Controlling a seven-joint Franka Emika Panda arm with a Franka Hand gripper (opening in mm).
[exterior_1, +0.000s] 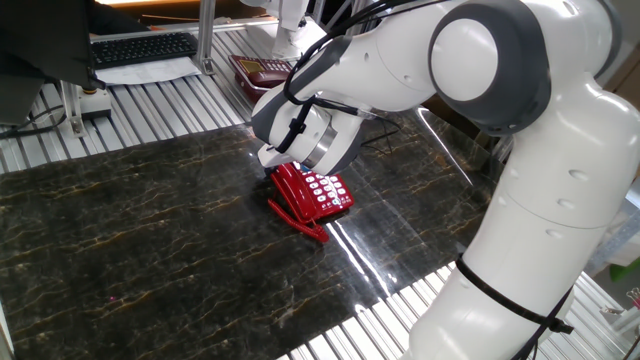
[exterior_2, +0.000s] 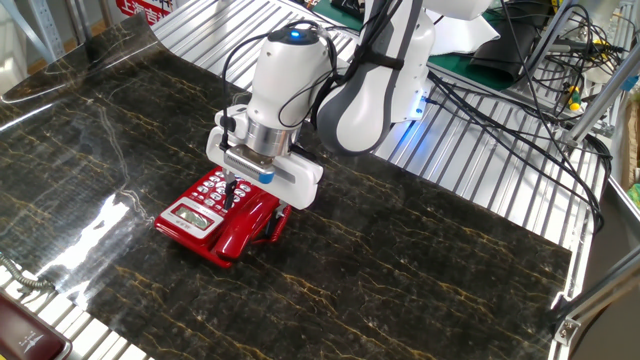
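Note:
A red desk phone (exterior_2: 205, 207) with white keys lies on the dark marbled sheet, its handset (exterior_2: 238, 235) along one side. Above it, my gripper (exterior_2: 252, 212) points down, open, with its fingers apart on either side of the handset. One finger (exterior_2: 230, 192) stands over the keypad side; the other is low at the handset's outer side and partly hidden. Whether either finger touches the handset I cannot tell. In exterior view 1 the phone (exterior_1: 328, 192) shows below the wrist, which covers its far end and the fingers. A red curved strip (exterior_1: 297, 222) lies alongside it.
Dark marbled sheet (exterior_1: 130, 240) surrounds the phone, mostly bare. Another dark red phone (exterior_1: 262, 72) and a keyboard (exterior_1: 145, 48) sit beyond its far edge. Loose black cables (exterior_2: 520, 140) lie on the slatted surface near the arm's base.

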